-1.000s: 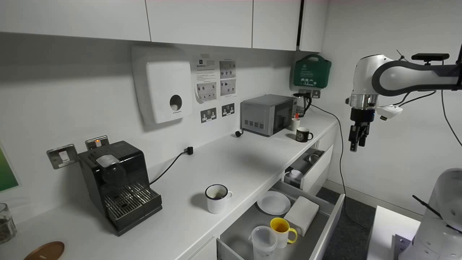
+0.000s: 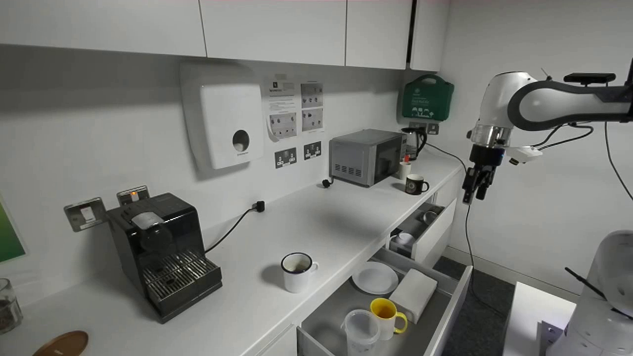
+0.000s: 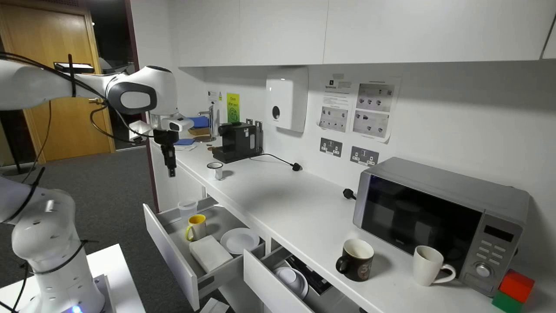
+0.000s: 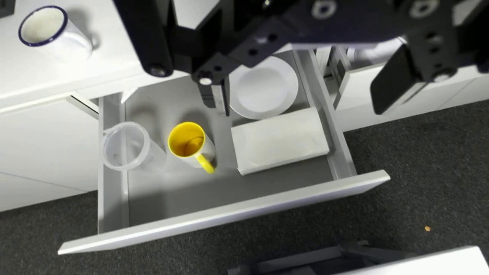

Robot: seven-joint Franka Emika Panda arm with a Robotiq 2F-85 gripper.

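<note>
My gripper (image 2: 477, 195) hangs high in the air on the drawer side of the counter, open, with nothing between its fingers. Its fingers (image 4: 396, 82) spread wide across the top of the wrist view. Below lies the pulled-out drawer (image 4: 229, 211). Inside it stand a clear plastic tub (image 4: 126, 146) and a white mug with yellow inside and handle (image 4: 192, 142). A white plate (image 4: 264, 87) and a white box (image 4: 280, 140) share the drawer. On the counter, a white enamel mug with a dark rim (image 2: 296, 273) stands upright near the edge.
A coffee machine (image 2: 163, 255), a microwave (image 3: 422, 208), a black mug (image 3: 355, 259) and a white mug (image 3: 430, 266) stand on the counter. A second drawer (image 3: 276, 281) is open, holding white dishes. The counter's middle is clear.
In exterior view 1 my gripper has shifted slightly left and up, and it tilts more now. The drawers and the things on the counter have not moved.
</note>
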